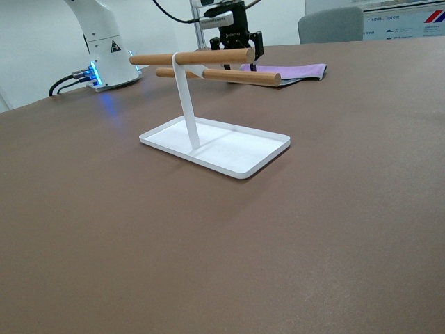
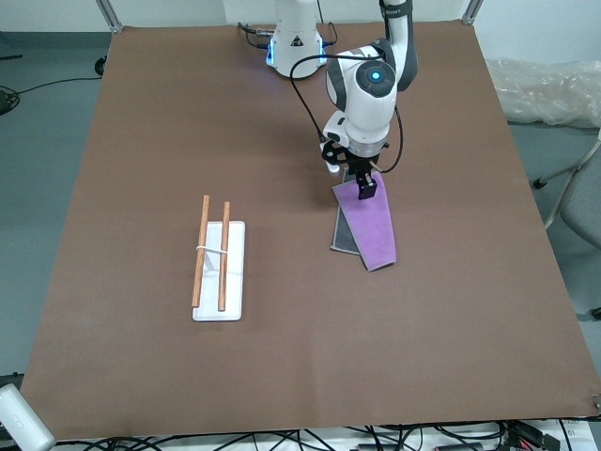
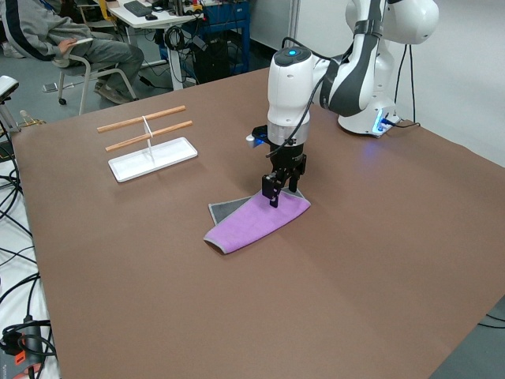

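Observation:
A purple cloth (image 2: 371, 230) with a grey cloth (image 2: 345, 235) beneath it lies right of the table's centre in the left view. The black gripper (image 3: 282, 192) is down at the upper end of the cloth, its fingers at or just over it; whether they hold fabric I cannot tell. A white tray rack (image 2: 232, 296) with two wooden bars (image 1: 236, 77) stands to the left of the cloth in the left view; in the top view it partly hides the gripper.
The brown table (image 2: 282, 366) is otherwise clear. The robot base (image 2: 296, 42) is at the back, with cables. Chairs and a seated person are off the table.

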